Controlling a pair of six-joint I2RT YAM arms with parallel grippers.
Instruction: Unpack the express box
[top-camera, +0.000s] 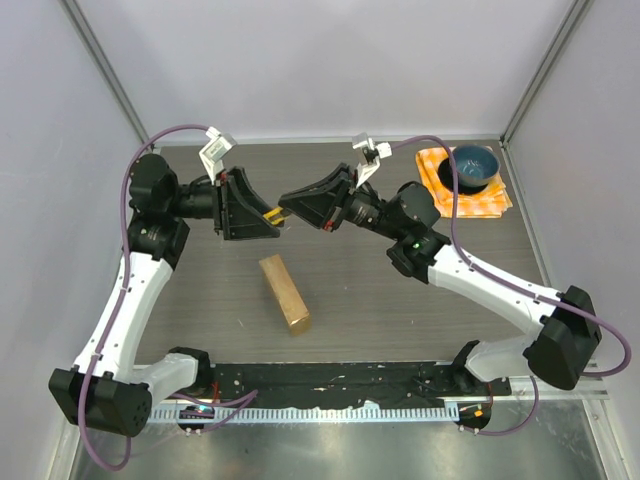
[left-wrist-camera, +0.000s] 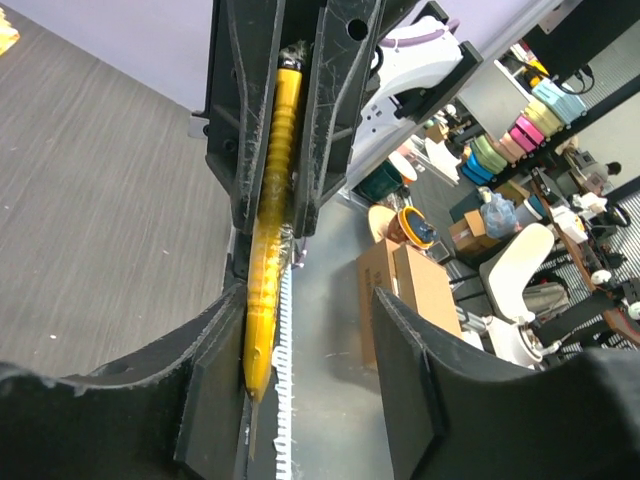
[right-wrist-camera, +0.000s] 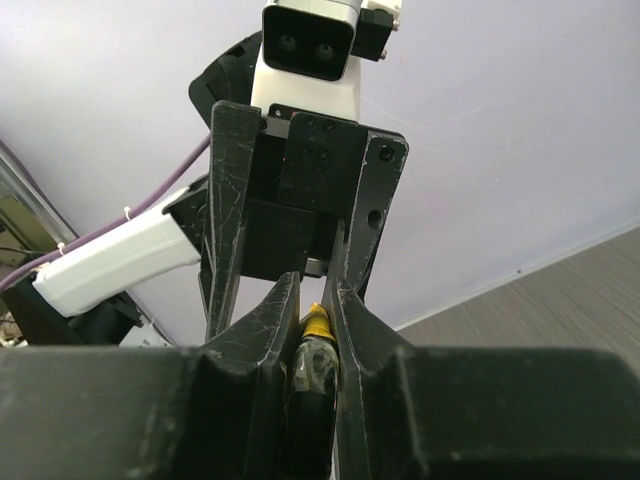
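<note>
A yellow utility knife (left-wrist-camera: 270, 250) is held in mid-air between the arms, its thin blade pointing toward my left gripper. My right gripper (top-camera: 285, 205) is shut on it, with the black end (right-wrist-camera: 312, 410) of the knife between its fingers. Around the blade end, my left gripper (top-camera: 276, 222) is open; its fingers (left-wrist-camera: 215, 375) stand apart on either side. On the table below lies a long brown cardboard box (top-camera: 284, 292), with neither gripper touching it.
A dark bowl (top-camera: 474, 165) rests at the back right on an orange checked cloth (top-camera: 488, 205). Bare table (top-camera: 360, 300) stretches around the box. White walls (top-camera: 330, 60) border the table at the back and sides.
</note>
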